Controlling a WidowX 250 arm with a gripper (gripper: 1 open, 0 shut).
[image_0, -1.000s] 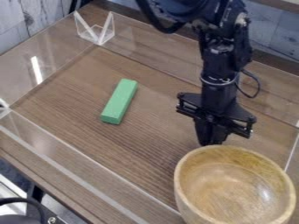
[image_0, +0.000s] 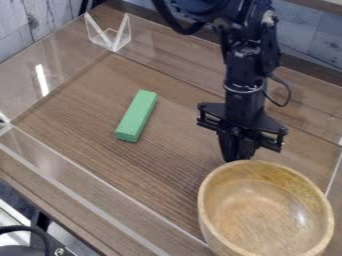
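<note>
The black gripper (image_0: 241, 140) points down over the wooden table (image_0: 80, 160), just behind a large tan bowl (image_0: 265, 222) at the front right. Its lower tip is near the bowl's back rim; whether they touch I cannot tell. Whether the fingers are open or shut is unclear in this dark view. A green block (image_0: 136, 116) lies flat to the left of the arm.
A clear plastic holder (image_0: 110, 32) stands at the back left. A black cable lies at the bottom left. The table's left and middle are largely clear. A wall runs along the back right.
The arm and gripper have shifted slightly left and a little upward in the view. The green block stays where it was; the bowl has shifted slightly left and back with the gripper.
</note>
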